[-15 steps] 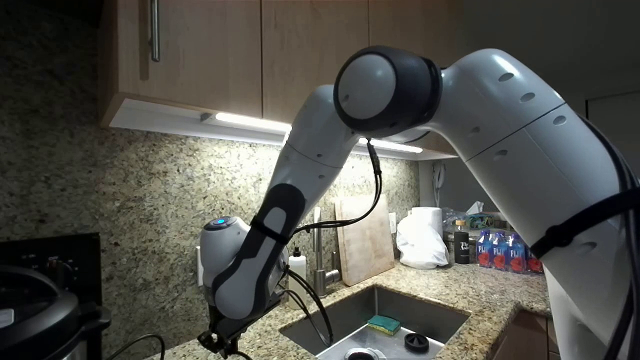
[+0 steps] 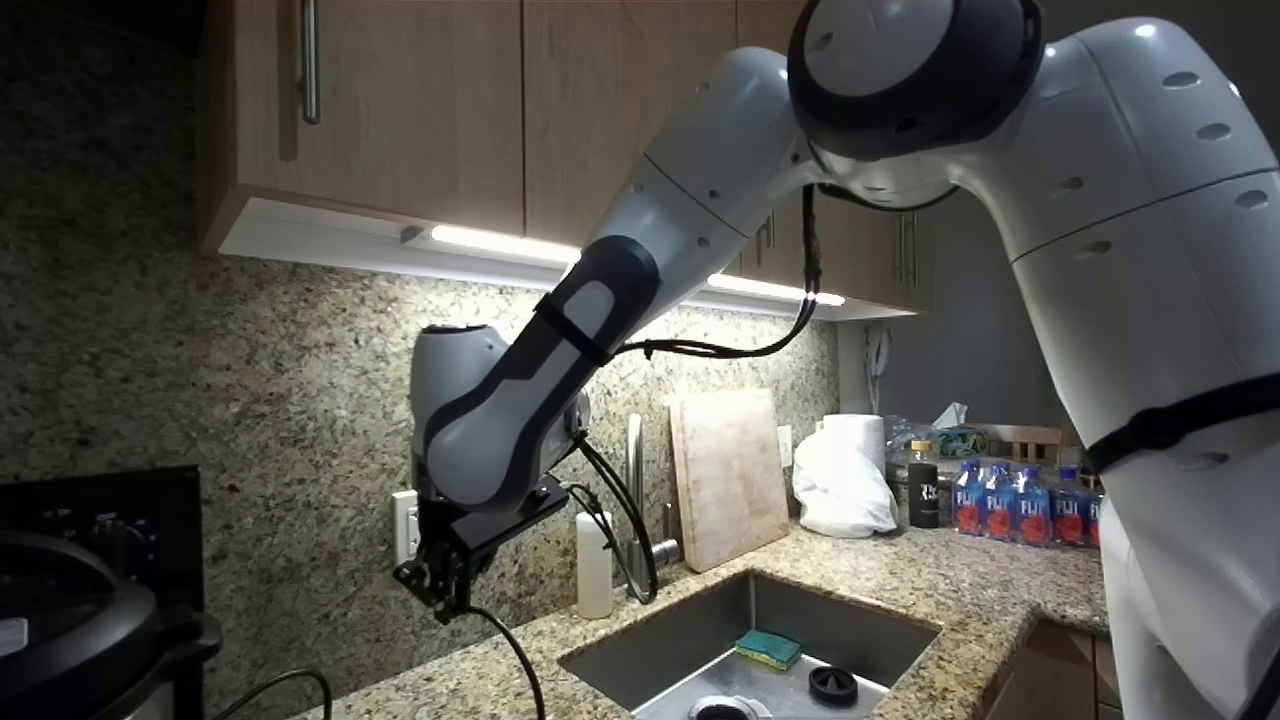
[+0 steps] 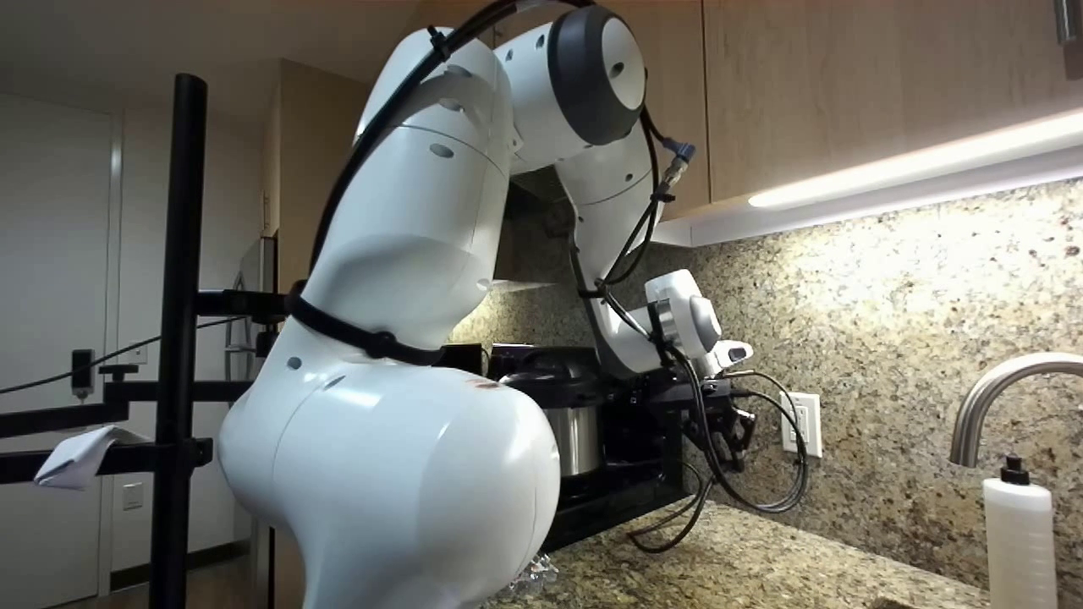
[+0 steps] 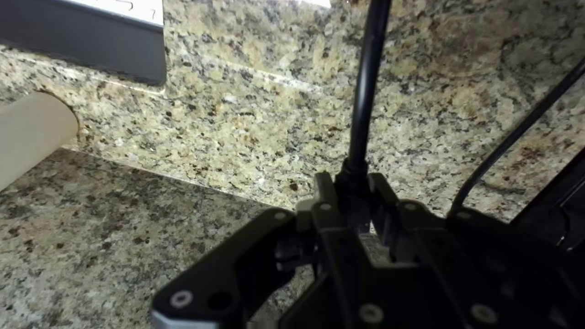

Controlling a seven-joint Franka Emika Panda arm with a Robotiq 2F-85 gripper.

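A black cable (image 4: 366,82) ends in a dark plug-like end (image 4: 353,203), and my gripper is shut on it in the wrist view. In exterior view 1 the gripper (image 2: 441,590) hangs above the counter near the granite backsplash, with the cable (image 2: 516,648) trailing down from it. A white wall outlet (image 2: 405,526) is just behind it. The gripper (image 3: 739,431) is also beside the outlet (image 3: 809,425) in exterior view 2, apparently apart from it. The plug's prongs cannot be made out.
A black-lidded cooker (image 2: 72,612) stands left, and a soap bottle (image 2: 594,564) right of the gripper. Beyond lie the sink (image 2: 768,600), a cutting board (image 2: 729,480) and water bottles (image 2: 998,502). A cabinet (image 2: 384,108) hangs overhead.
My arm has risen, carrying the gripper up from near the counter to about outlet height. The cable has come up with it. More of the outlet now shows in exterior view 1.
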